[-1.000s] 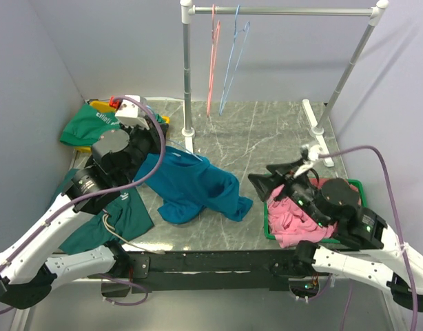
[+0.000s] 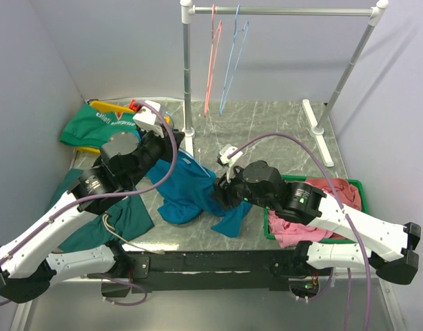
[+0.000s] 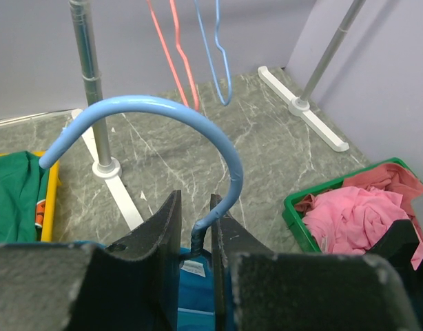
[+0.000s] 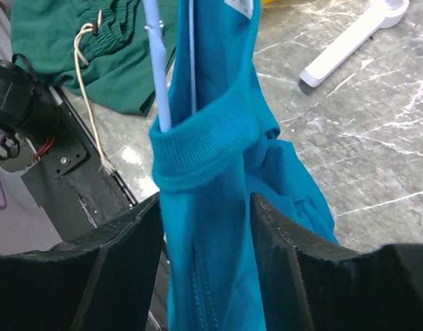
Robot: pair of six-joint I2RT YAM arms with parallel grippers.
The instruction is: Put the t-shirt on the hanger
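The blue t shirt point(image 2: 184, 189) hangs between my two arms in the top view, its lower part draping toward the floor. A light blue hanger point(image 3: 225, 155) rises hook-up from my left gripper, which is shut on its neck. In the right wrist view the hanger's bar point(image 4: 158, 76) runs into the shirt's ribbed collar point(image 4: 204, 148). My right gripper straddles the cloth below that collar, fingers point(image 4: 277, 231) apart on either side. A white label point(image 3: 193, 268) shows on the shirt beneath the left gripper.
A metal rack point(image 2: 284, 11) holds red point(image 2: 211, 62) and blue point(image 2: 233, 62) hangers at the back. A green basket point(image 2: 364, 196) of pink clothes stands right. A yellow basket point(image 2: 105, 107) with green cloth and a dark green garment point(image 2: 77, 231) lie left.
My right gripper has moved left from near the pink clothes to the shirt, and its fingers now surround the cloth. The left gripper has shifted slightly right with the hanger.
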